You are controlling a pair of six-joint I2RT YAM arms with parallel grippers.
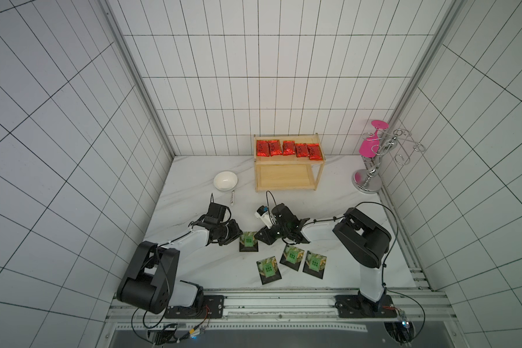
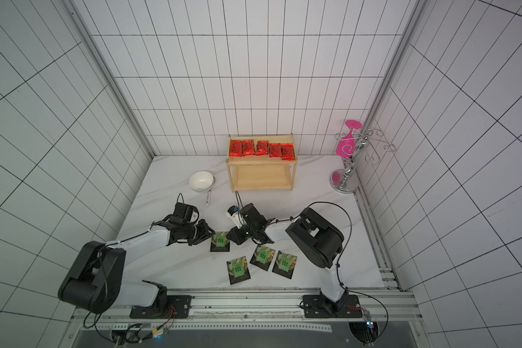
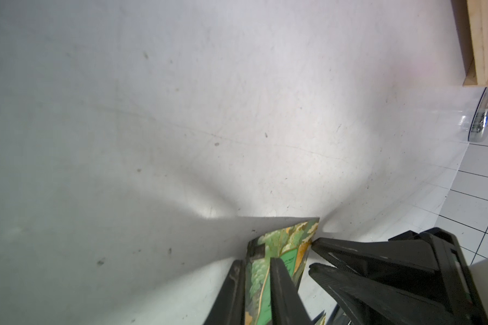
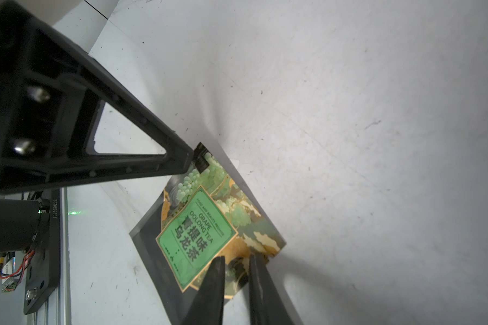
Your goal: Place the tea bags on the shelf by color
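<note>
Five red tea bags (image 1: pixel 275 148) lie on the wooden shelf's upper tier (image 2: pixel 261 160); its lower tier is bare. Four green grape oolong tea bags lie on the counter. One green bag (image 4: pixel 200 238) is between my two grippers, with my left gripper at one side and my right gripper at the other, both low over its edges. In each wrist view the fingers stand slightly apart; whether either touches the bag is unclear. The other three green bags (image 1: pixel 291 257) lie nearer the front edge, below my right arm.
A white bowl (image 1: pixel 225 180) with a utensil beside it stands left of the shelf. A chrome stand (image 2: pixel 344 181) with a pink item is at the back right. Tiled walls enclose the counter; its space between bowl and front left is clear.
</note>
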